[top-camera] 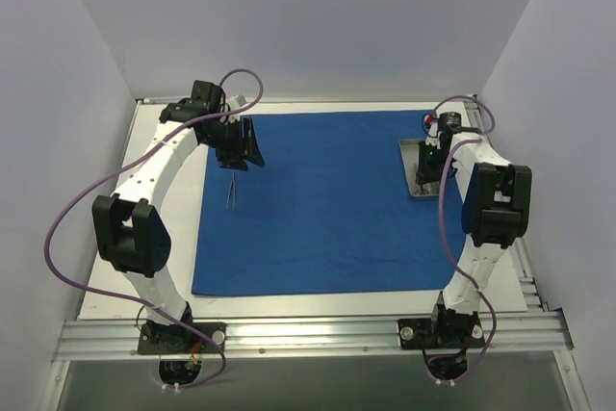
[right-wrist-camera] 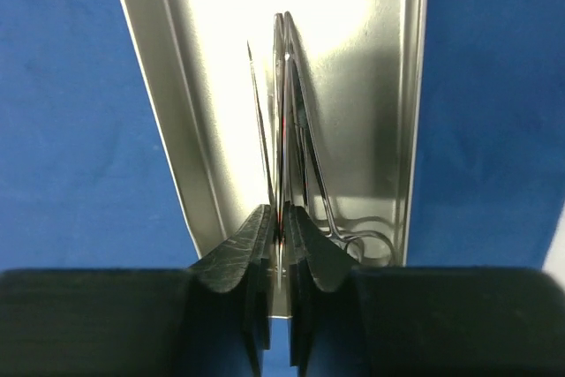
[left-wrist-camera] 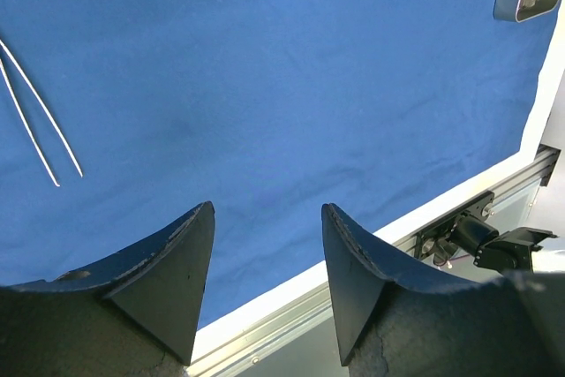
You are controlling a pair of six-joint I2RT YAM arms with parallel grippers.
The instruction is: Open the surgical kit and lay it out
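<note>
A shallow metal tray (top-camera: 404,156) (right-wrist-camera: 163,108) sits on the right part of the blue cloth. Inside it, in the right wrist view, several slender metal instruments lie side by side, one a ring-handled tool (right-wrist-camera: 315,152). My right gripper is down at the tray's near end, shut on a thin metal instrument (right-wrist-camera: 282,130); which kind I cannot tell. Tweezers (top-camera: 234,192) (left-wrist-camera: 53,124) with two thin arms lie on the cloth at the left. Above and right of them my left gripper (top-camera: 252,163) hangs open and empty.
The blue cloth (top-camera: 318,218) is bare through its middle and front. White table (top-camera: 154,238) borders it, with a metal rail (top-camera: 308,327) along the front. Grey walls close off the back and both sides.
</note>
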